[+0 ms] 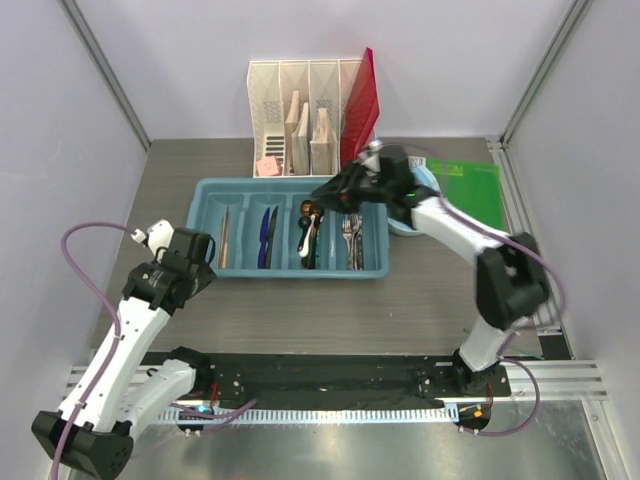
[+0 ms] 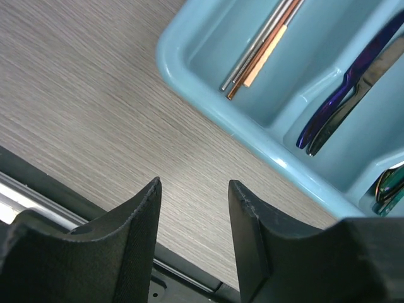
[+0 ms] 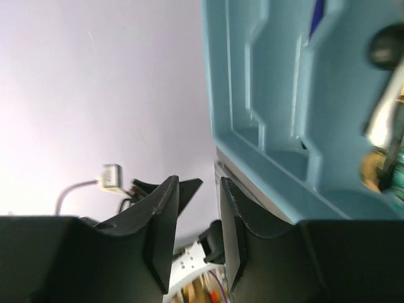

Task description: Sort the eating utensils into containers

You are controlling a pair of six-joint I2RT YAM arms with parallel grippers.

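Observation:
A blue tray (image 1: 290, 273) with compartments lies in the middle of the table. From left to right it holds chopsticks (image 1: 225, 238), a purple knife (image 1: 264, 238) beside a dark one (image 1: 272, 236), several spoons (image 1: 307, 245) and several forks (image 1: 354, 242). My right gripper (image 1: 324, 193), blurred, hangs over the tray's back right part. In the right wrist view its fingers (image 3: 165, 214) stand apart with nothing between them. Left of the tray's front corner is my left gripper, open and empty above bare table; chopsticks (image 2: 262, 50) and knives show beyond it.
Behind the tray stands a white rack (image 1: 265, 100) with wooden pieces and a red panel (image 1: 362, 110). A pair of light blue headphones, partly covered by the right arm, and a green board (image 1: 470, 190) lie to the right. Bare table stretches along the front.

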